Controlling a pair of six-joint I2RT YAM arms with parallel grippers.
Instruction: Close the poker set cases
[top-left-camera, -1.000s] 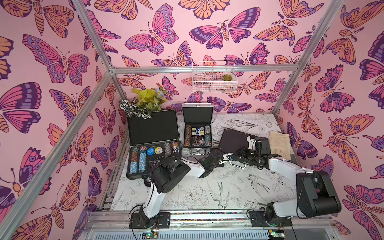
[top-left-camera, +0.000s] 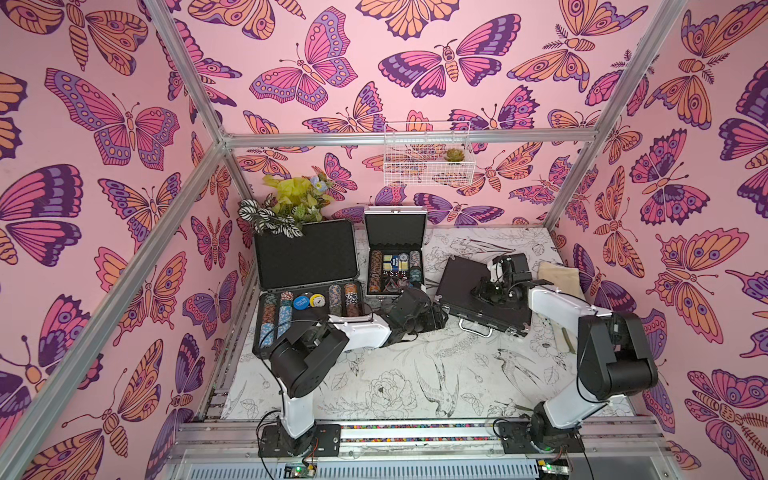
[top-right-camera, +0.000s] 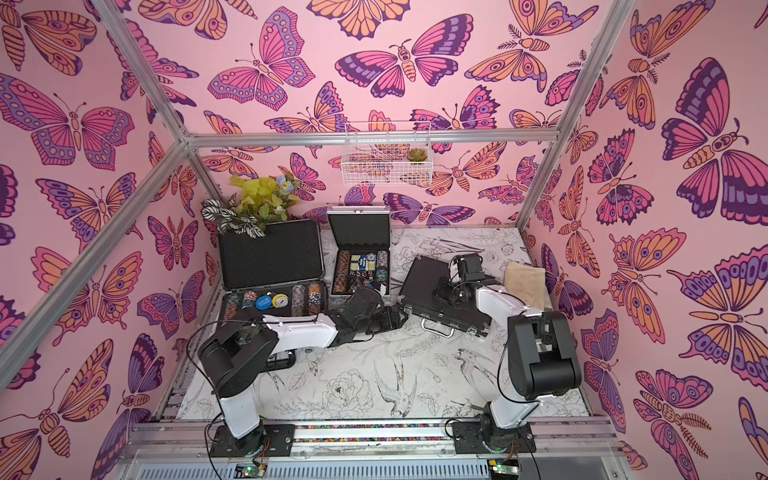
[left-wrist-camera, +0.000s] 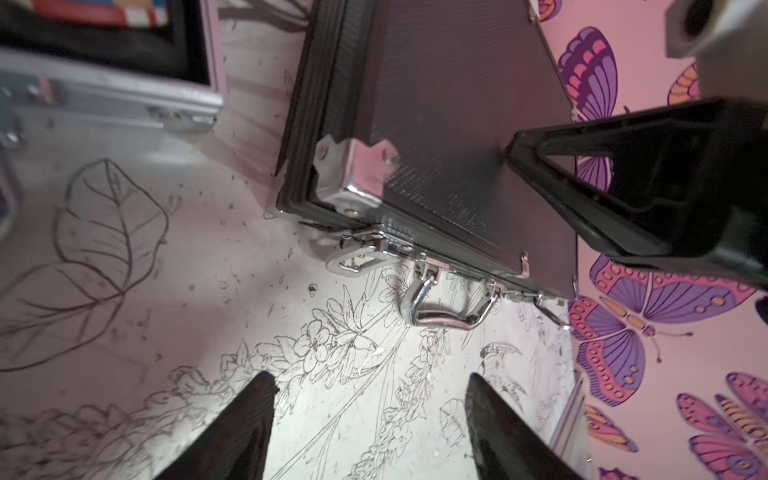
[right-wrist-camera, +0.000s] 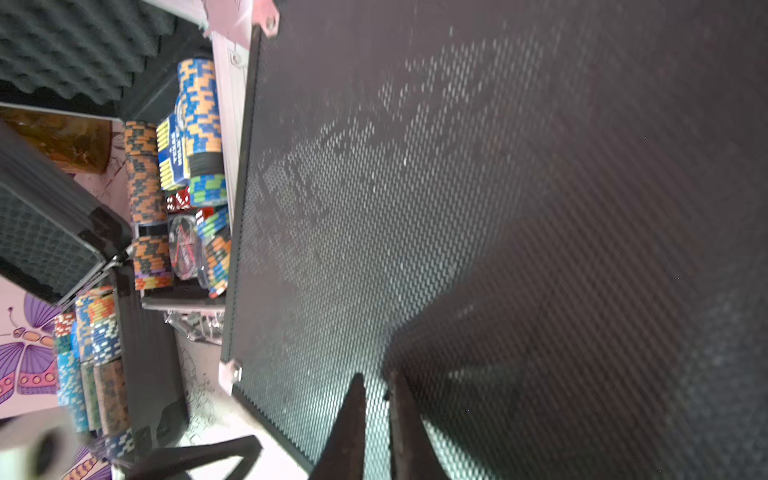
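Observation:
On the right lies a black case (top-left-camera: 462, 280) with its lid down, its handle (left-wrist-camera: 442, 318) toward the front. Along its front, a silver latch (left-wrist-camera: 356, 260) sticks outward. My right gripper is shut just over that lid, nothing visible between its fingers; whether it touches cannot be told. My left gripper is open and empty, in front of the case's near left corner. A small case (top-left-camera: 397, 232) stands open in the middle. The large case (top-left-camera: 305, 254) at left is open too, its lid raised and chips showing.
A beige cloth (top-left-camera: 562, 280) lies right of the closed case. Flowers (top-left-camera: 297, 197) stand behind the large case, and a wire basket (top-left-camera: 428, 160) hangs on the back wall. The table's front (top-left-camera: 448, 376) is clear.
My left gripper has drawn back from the closed case's front edge and turned. My right gripper has moved back across the lid. The cases look alike throughout.

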